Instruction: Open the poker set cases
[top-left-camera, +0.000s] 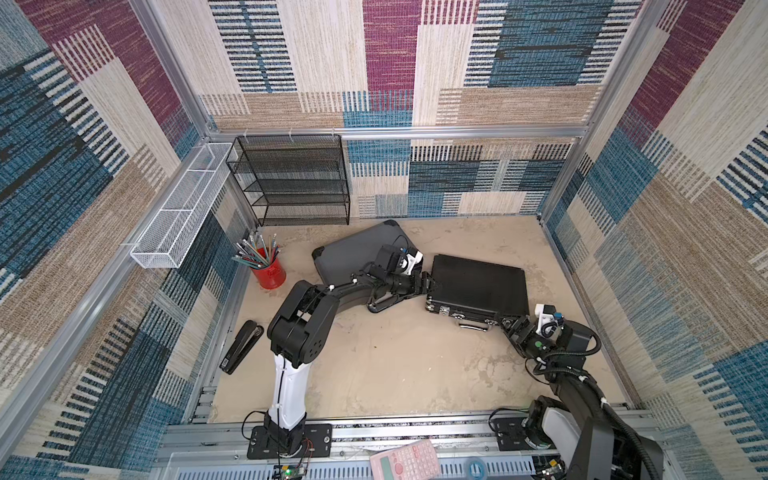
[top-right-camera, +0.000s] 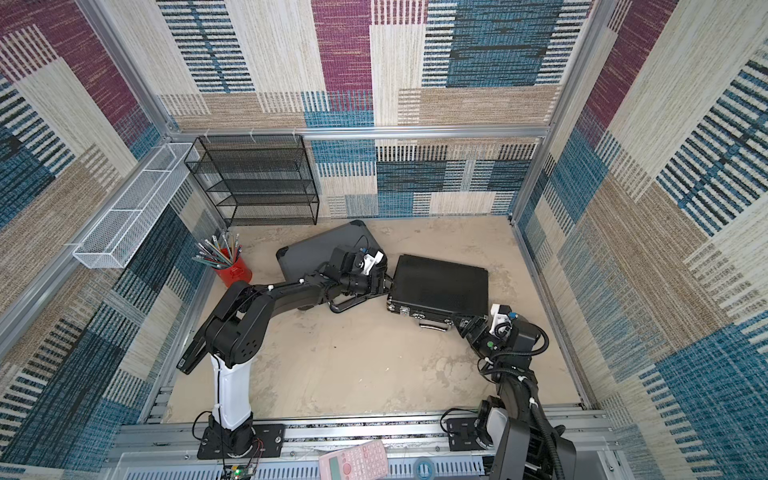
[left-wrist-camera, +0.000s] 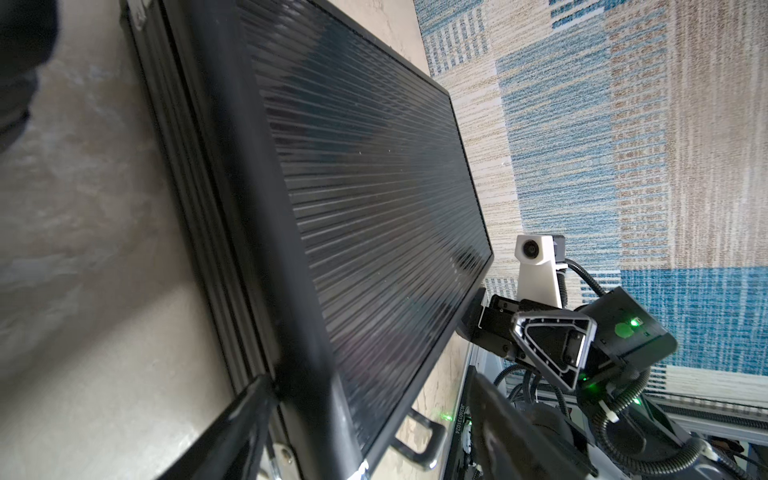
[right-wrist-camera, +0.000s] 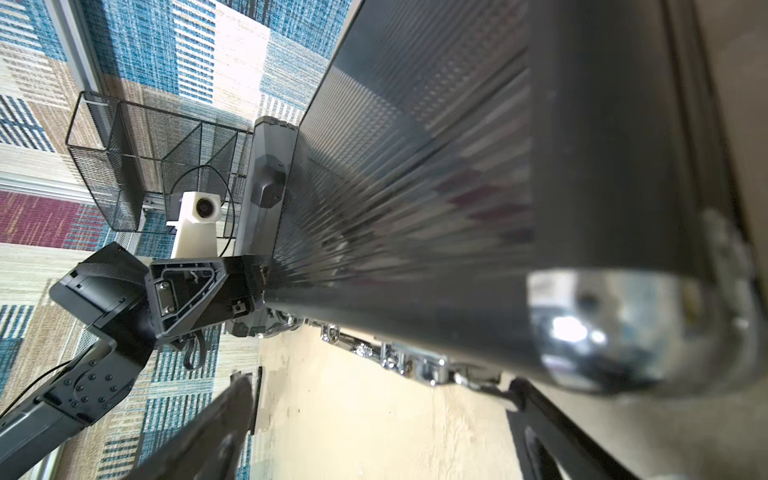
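The black case (top-left-camera: 477, 283) lies flat on the table, lid closed, its latches (top-left-camera: 441, 310) and handle (top-left-camera: 473, 326) facing the front. My left gripper (top-left-camera: 429, 283) is at the case's left edge; its fingers (left-wrist-camera: 248, 428) straddle the front left corner, and it is shut on the case there. At the front right corner stands my right gripper (top-left-camera: 507, 322), open, one fingertip (right-wrist-camera: 524, 396) close to the right latch (right-wrist-camera: 428, 368). Nothing is held between its fingers. A second, dark grey case (top-left-camera: 352, 246) sits behind the left arm, closed as far as it shows, partly covered by that arm.
A red cup of pens (top-left-camera: 270, 275) stands at the left, with a black stapler (top-left-camera: 241, 347) in front of it. A black mesh rack (top-left-camera: 292, 180) rises at the back left. The table front (top-left-camera: 400, 372) between the arms is clear.
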